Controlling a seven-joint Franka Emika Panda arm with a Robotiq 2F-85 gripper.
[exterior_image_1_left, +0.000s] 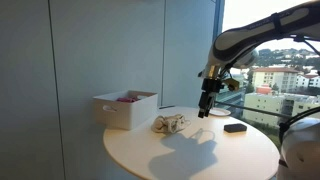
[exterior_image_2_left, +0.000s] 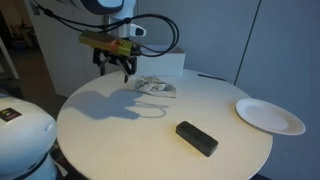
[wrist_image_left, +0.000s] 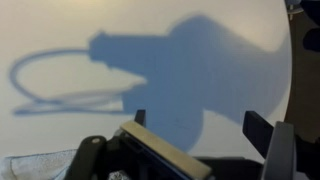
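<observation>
My gripper hangs over the round white table with its fingers pointing down. Its fingers stand open, and the wrist view shows only bare table and shadow between the fingertips. A crumpled greyish cloth lies on the table, close to the gripper but apart from it. Part of that cloth shows at the lower left of the wrist view. Behind the cloth, a white box holds something pink or dark red, too small to make out.
A black block lies near the table's edge. A white plate is by the rim, and a thin dark object lies toward the back. The table's front is clear. A window is behind the arm.
</observation>
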